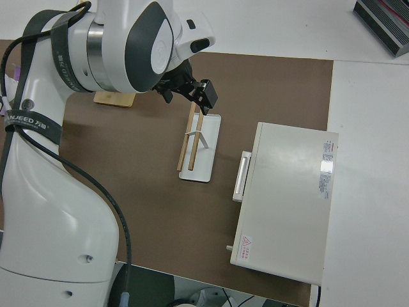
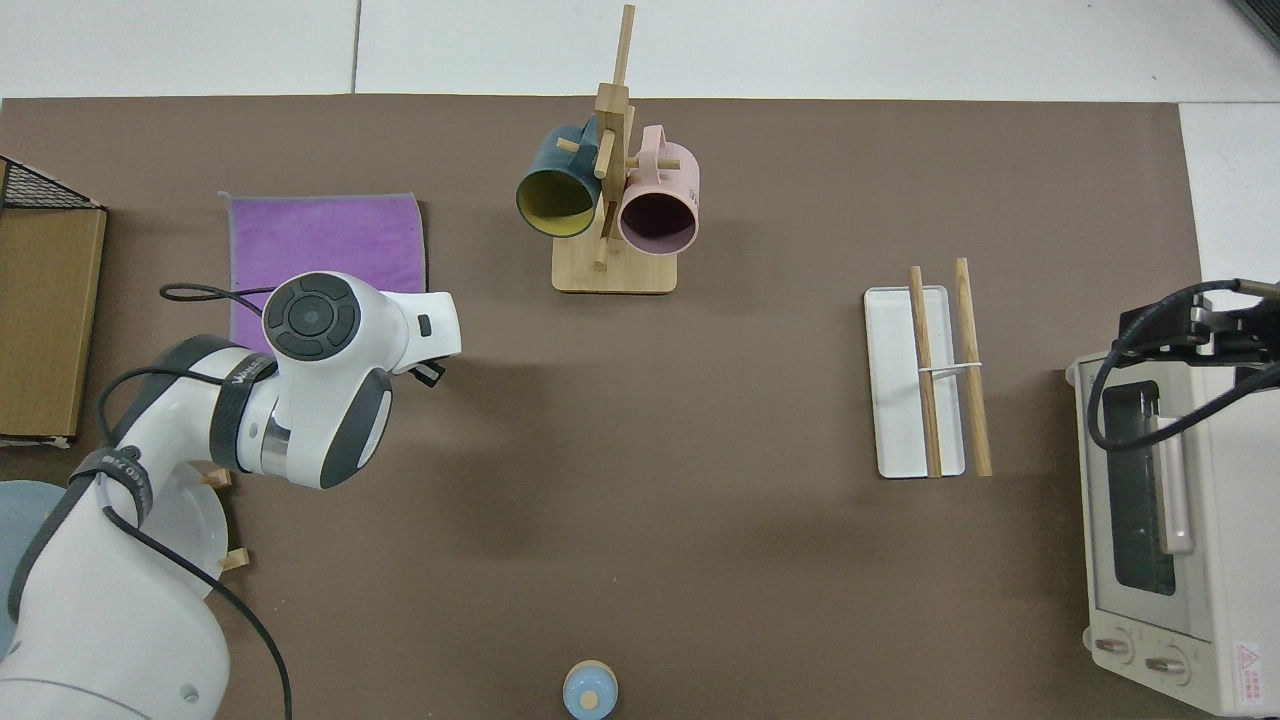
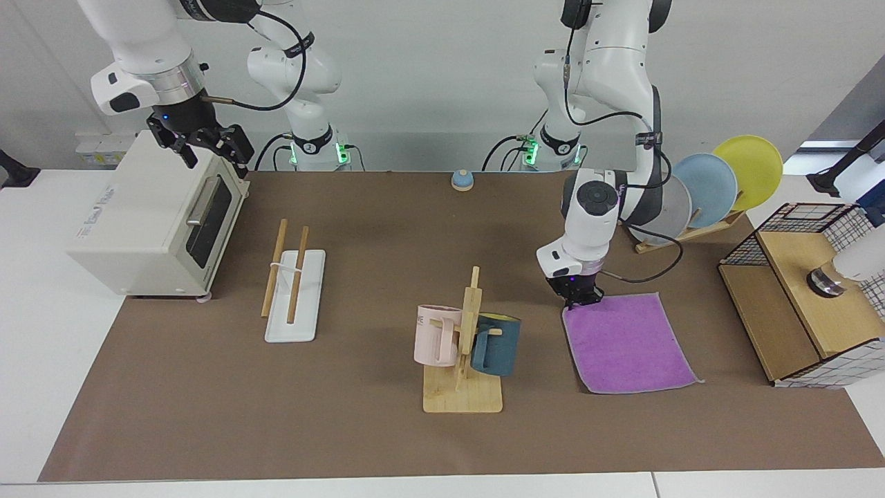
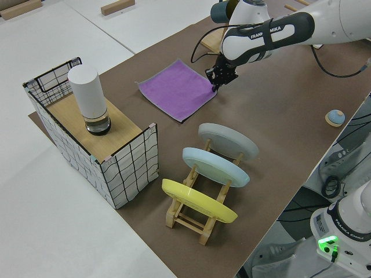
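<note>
A purple cloth (image 2: 324, 234) lies flat on the brown mat. One black gripper (image 3: 572, 299) is down at the cloth's edge beneath its white arm; whether it is open or shut is hidden. The other gripper (image 3: 207, 149) hangs over the white toaster oven (image 3: 141, 241); whether it is open or shut is unclear. A mug tree (image 2: 612, 270) holds a blue mug (image 2: 552, 180) and a pink mug (image 2: 672, 192). A white board with two wooden sticks (image 2: 888, 372) lies beside the oven.
A wooden wire-sided basket (image 4: 124, 124) with a white cylinder (image 4: 87, 92) and a rack of coloured plates (image 4: 197, 200) stand at one side. A small blue round object (image 2: 590, 690) sits at the mat's edge. The middle is clear.
</note>
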